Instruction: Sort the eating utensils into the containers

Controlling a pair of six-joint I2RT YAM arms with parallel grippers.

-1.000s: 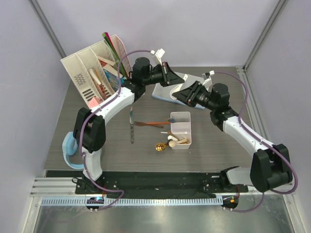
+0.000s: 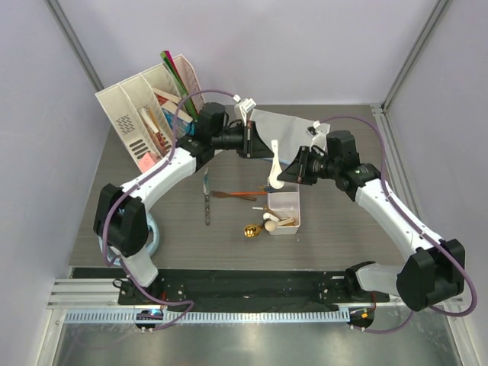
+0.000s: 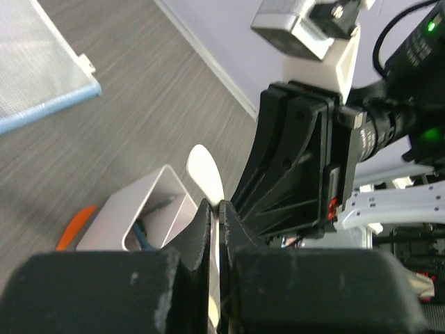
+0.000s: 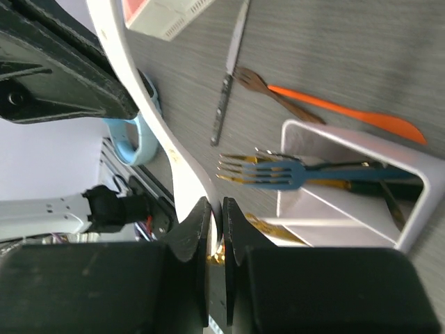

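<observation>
A white spoon (image 2: 275,164) stands over the white divided container (image 2: 286,200). My right gripper is shut on its broad end, and its handle rises toward my left gripper, whose shut fingertips are at the spoon in the left wrist view; whether they touch it is hard to tell. The container holds forks, including a blue fork (image 4: 278,175), and other utensils. A knife (image 4: 234,53), a wooden fork (image 4: 268,90) and an orange utensil (image 4: 361,115) lie loose on the table.
A large cream organizer (image 2: 122,114) with assorted items stands at the back left. A blue-edged mat (image 3: 49,111) lies behind the container. A blue loop-shaped object (image 4: 144,142) is at the front left. The table's right part is mostly clear.
Both arms have moved slightly toward the front of the table. The spoon has moved down in the top view and turned more upright, above the container.
</observation>
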